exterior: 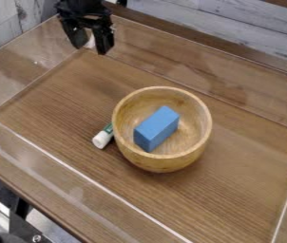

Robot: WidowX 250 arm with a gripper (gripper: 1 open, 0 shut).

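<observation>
My black gripper [89, 34] hangs at the top left, above the back-left part of the wooden table [57, 114], beside a small pale object [87, 42] that it partly hides. It is open. A round wooden bowl [191, 147] holds a blue block [157, 128]. A small white item with a green end [103, 138] lies just left of the bowl.
The left and right of the table are largely clear. The table's edge runs along the left, with dark cables beyond it at the lower left.
</observation>
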